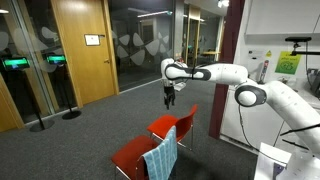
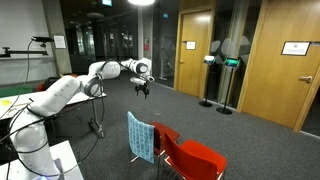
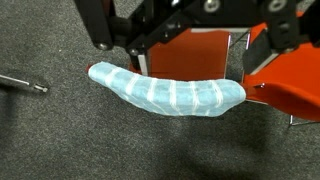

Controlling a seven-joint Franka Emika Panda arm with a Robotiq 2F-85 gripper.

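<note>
A light blue towel with white stripes (image 1: pixel 160 158) hangs over the back of a red chair (image 1: pixel 133 152). In exterior view 2 the same towel (image 2: pixel 141 140) drapes down the chair's back. Seen from above in the wrist view, the towel (image 3: pixel 170 95) forms a long curved band across the middle. High over the chairs, my gripper (image 1: pixel 169 98) points down and is open, well clear of the towel. In exterior view 2 the gripper (image 2: pixel 139 90) likewise hangs in free air.
Several red chairs stand close together, one (image 2: pixel 194 158) at the front in exterior view 2. The grey carpet (image 1: pixel 70 150) around them is mostly bare. Black stands (image 1: pixel 68 88) rise by the far wall, and white cabinets (image 1: pixel 250 118) are at the right.
</note>
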